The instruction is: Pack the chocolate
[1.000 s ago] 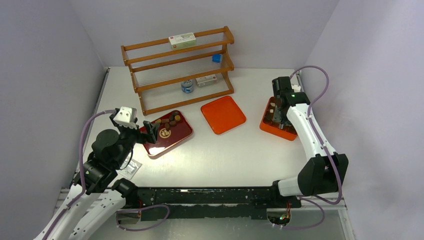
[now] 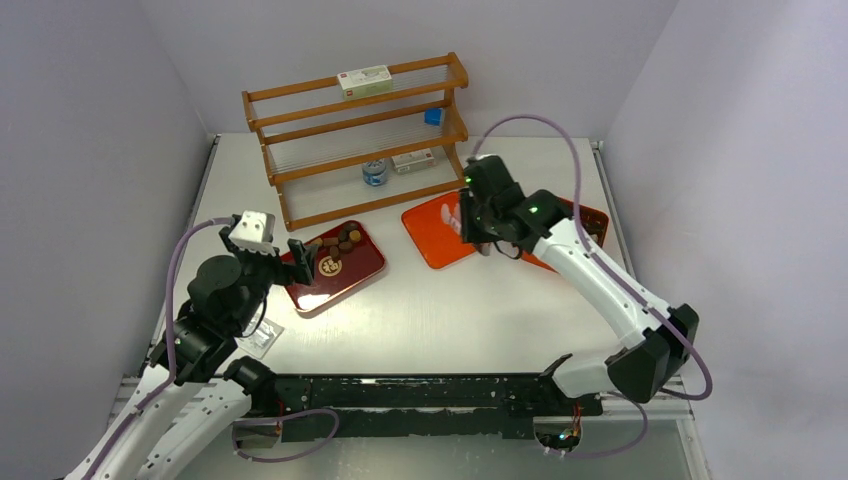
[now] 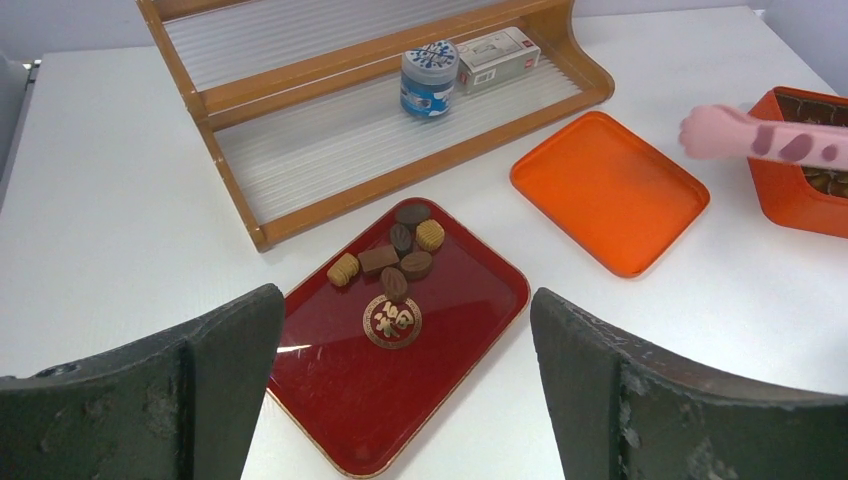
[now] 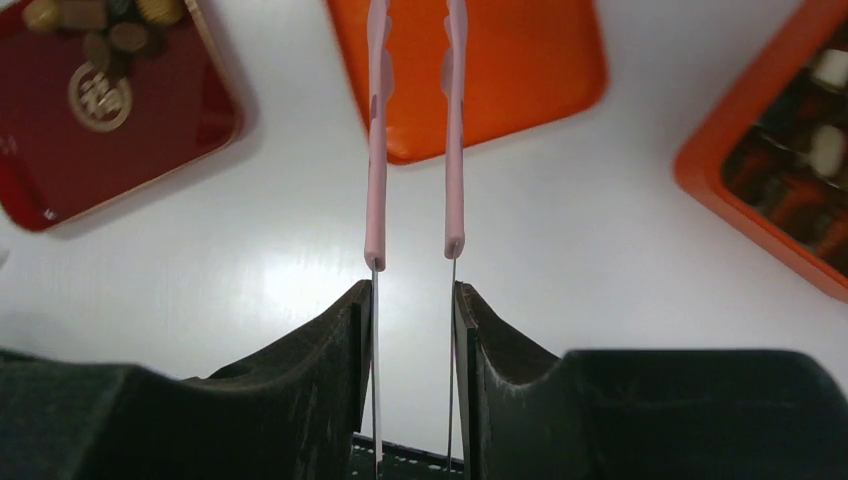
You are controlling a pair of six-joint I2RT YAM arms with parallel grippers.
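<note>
Several brown chocolates [image 3: 416, 264] lie on the dark red tray [image 3: 395, 425] at left, clustered near its upper edge. My left gripper [image 2: 312, 262] stands open above the tray with nothing between its fingers. In the right wrist view my right gripper is shut on pink tongs [image 4: 455, 180] with thin metal strips. The tongs' arms stand apart with no chocolate visible between them; their tips are out of that view. The tongs hang over the orange lid [image 3: 610, 195]. At right the orange box [image 3: 795, 205] has chocolates in it, partly hidden by the right arm.
A wooden shelf [image 2: 350, 208] stands behind the tray, holding a blue jar [image 3: 428, 95] and a small box [image 3: 500, 60]. A clear packet [image 2: 262, 338] lies near the left arm. The front middle of the table is bare.
My right arm has swung left from above the orange box to above the orange lid, carrying the tongs. The left arm and the tray of chocolates have stayed put.
</note>
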